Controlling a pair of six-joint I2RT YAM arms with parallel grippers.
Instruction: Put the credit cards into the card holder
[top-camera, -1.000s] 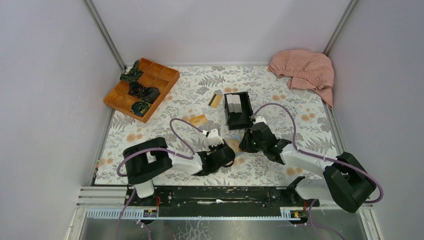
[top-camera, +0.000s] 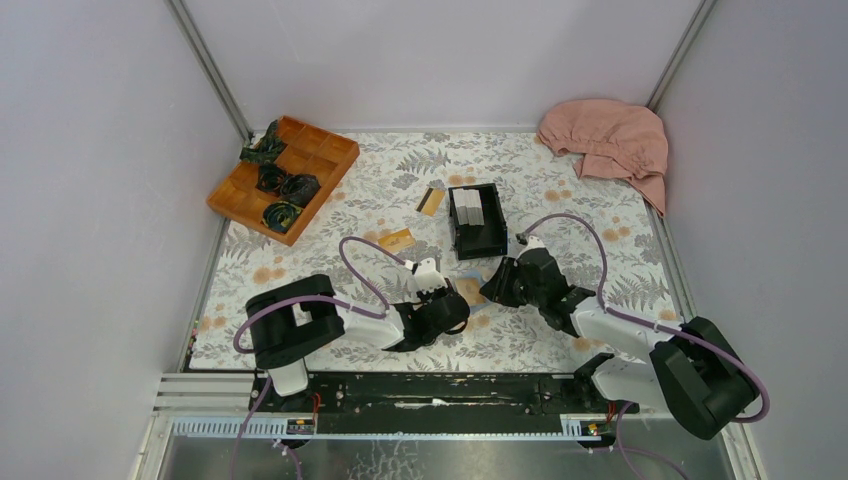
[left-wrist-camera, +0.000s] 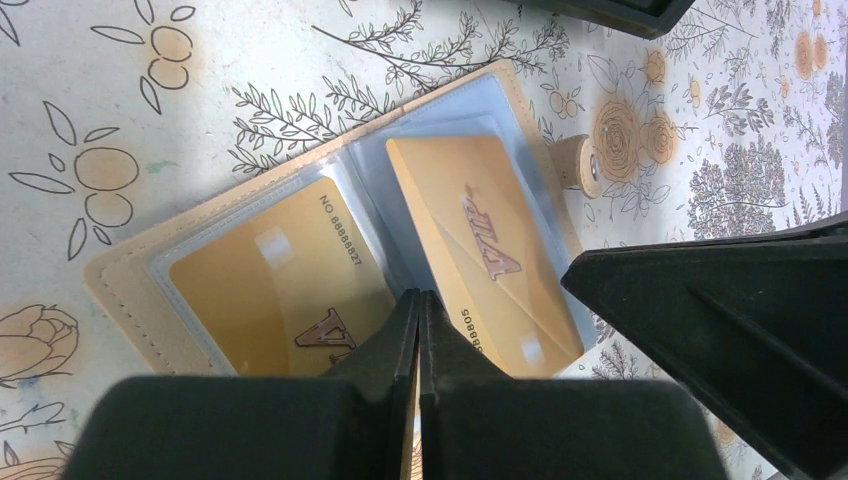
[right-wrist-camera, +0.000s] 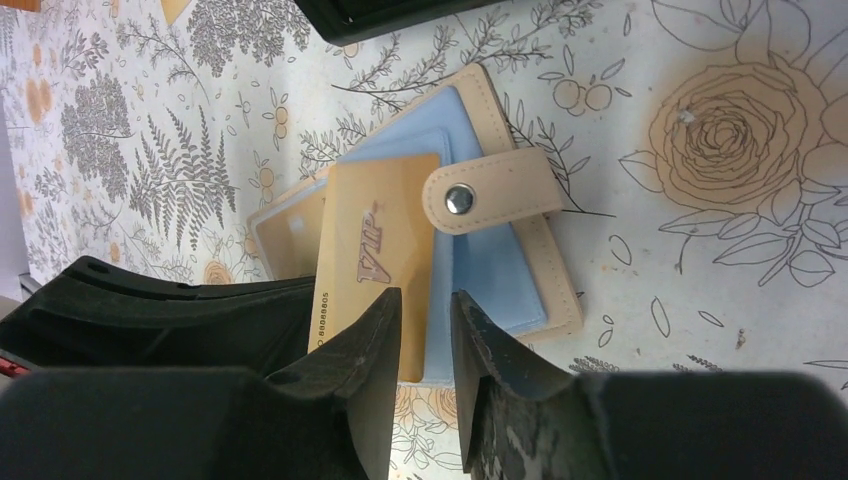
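Note:
The beige card holder (left-wrist-camera: 300, 175) lies opened flat on the table, with clear bluish pockets. One gold card (left-wrist-camera: 280, 280) rests flat in its left pocket. On the other half a second gold card (left-wrist-camera: 490, 240) sits at an angle; from these views I cannot tell how far it is inside the pocket. In the right wrist view that same card (right-wrist-camera: 375, 240) shows beside the strap with its snap (right-wrist-camera: 495, 195). My left gripper is shut over the holder's middle, nothing showing between its fingers. My right gripper is open above the holder's lower edge, holding nothing.
Two gold cards lie on the table, one near (top-camera: 396, 241) and one farther back (top-camera: 431, 201). Behind the holder stands a black box (top-camera: 481, 240) with white contents. A brown compartment tray (top-camera: 325, 150) is at back left, a pink cloth (top-camera: 610, 140) at back right.
My right gripper has shifted slightly to the right, away from the holder, uncovering more of it. The left arm has stayed in place.

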